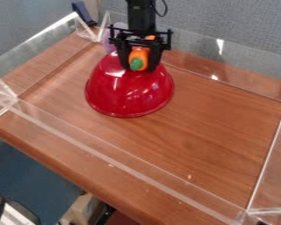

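Note:
A shiny red dome (127,92), like an upturned bowl, sits on the wooden surface toward the back left. Above its top, my black gripper (140,51) comes down from the top edge, holding an orange object with a green end (138,60) between its fingers. A purple object (112,42) is partly hidden behind the gripper and dome.
Clear plastic walls (220,62) surround the wooden board (202,149), whose front and right are clear. A grey wall stands behind. Cables and a box (82,208) lie outside at lower left.

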